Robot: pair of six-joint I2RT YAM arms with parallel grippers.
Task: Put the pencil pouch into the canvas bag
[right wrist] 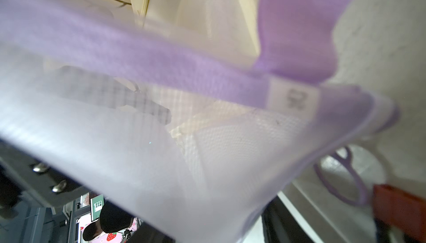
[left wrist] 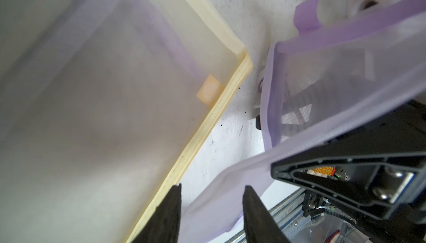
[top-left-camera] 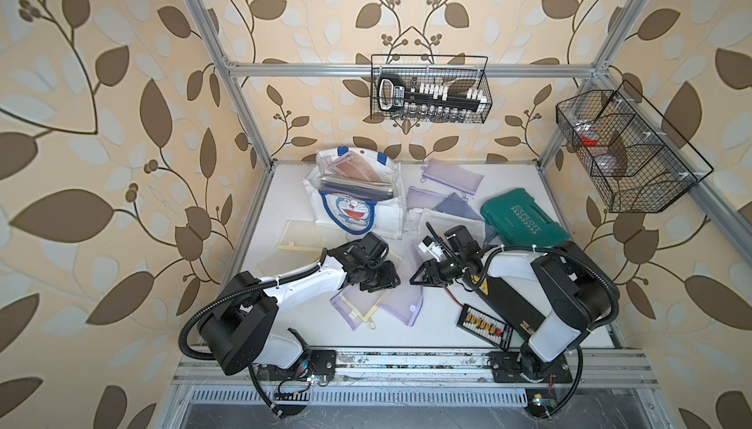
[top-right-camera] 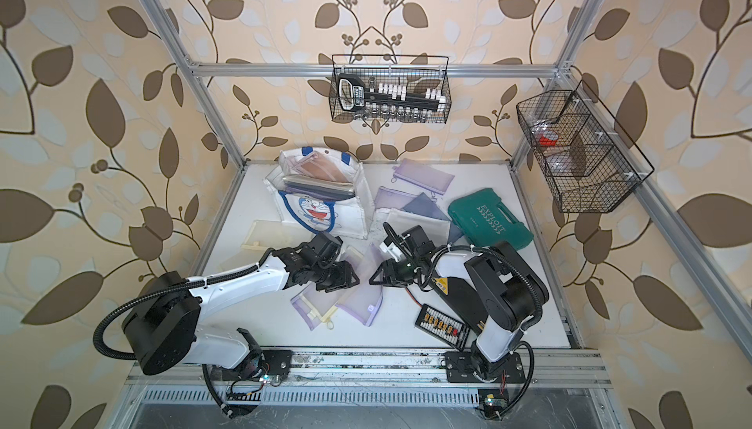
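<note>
Purple mesh pouches (top-left-camera: 403,307) and a cream-edged one lie at the front middle. My left gripper is part open low over them; in the left wrist view a lifted purple edge runs just beyond its fingers. My right gripper (top-left-camera: 419,278) is at the right of that raised pouch, which fills much of the right wrist view and hides the fingertips; whether it holds the mesh cannot be told. The white canvas bag (top-left-camera: 317,205) with a cartoon face stands behind, open, with pouches inside.
More pouches (top-left-camera: 450,174) lie at the back centre. A green case (top-left-camera: 523,217), a dark board (top-left-camera: 509,303) and an abacus (top-left-camera: 484,325) crowd the right side. Wire baskets (top-left-camera: 431,111) hang on the frame.
</note>
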